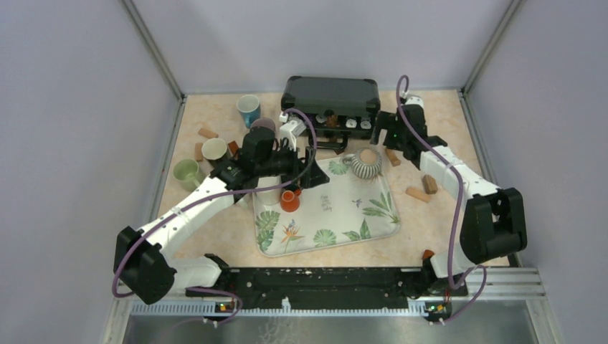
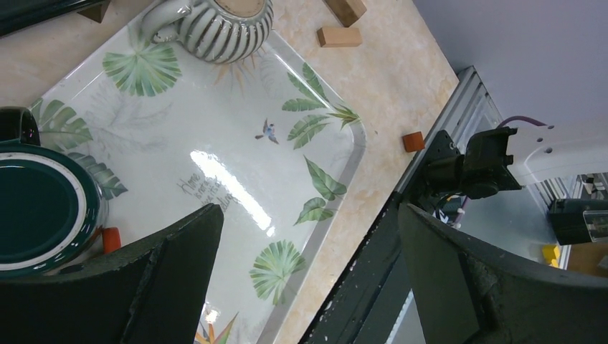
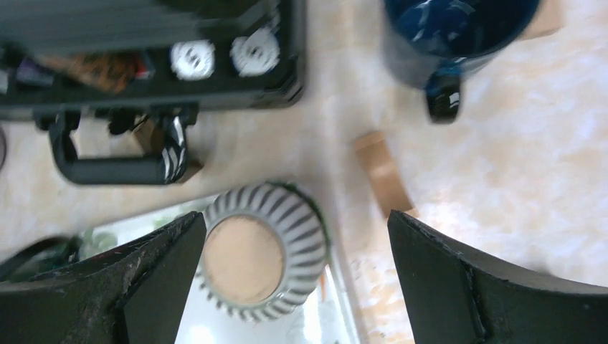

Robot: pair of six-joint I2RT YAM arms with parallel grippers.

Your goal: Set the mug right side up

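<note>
A striped mug (image 1: 366,166) lies bottom-up on the tray's back right, its tan base showing and its handle to the left; it also shows in the right wrist view (image 3: 301,244). My right gripper (image 1: 383,129) is open above and behind it. A dark green mug (image 2: 36,208), also bottom-up, sits on the tray under my open left gripper (image 1: 312,172). A dark blue mug (image 3: 423,50) stands upright at the back right, mostly hidden from above by the right arm.
A dark case (image 1: 330,97) fills the back middle. More mugs, like the green one (image 1: 186,172), crowd the left; an orange cup (image 1: 290,203) is on the tray (image 1: 337,208). Loose wooden blocks (image 1: 417,193) lie on the right. The tray's front is clear.
</note>
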